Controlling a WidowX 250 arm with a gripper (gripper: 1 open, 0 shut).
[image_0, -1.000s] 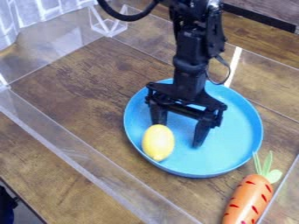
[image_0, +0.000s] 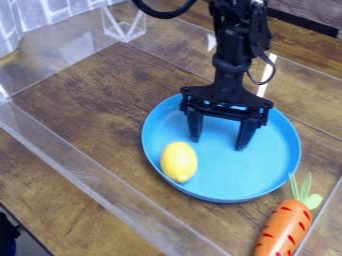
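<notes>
A black arm reaches down from the top into a blue plate (image_0: 261, 175), where my gripper (image_0: 221, 135) hovers at the back half with its fingers apart and nothing visible between them. A yellow egg-shaped object (image_0: 179, 162) lies at the plate's front left, clear of the fingers. An orange toy carrot (image_0: 285, 228) with green leaves lies outside the plate at the lower right.
Bare wooden surface (image_0: 94, 90) fills the left side. Transparent plastic edges run along the left and front, with a clear piece at the top left. A pale strip shows behind the arm.
My gripper has moved back and slightly up in the view, away from the yellow object. The yellow object and carrot look unmoved.
</notes>
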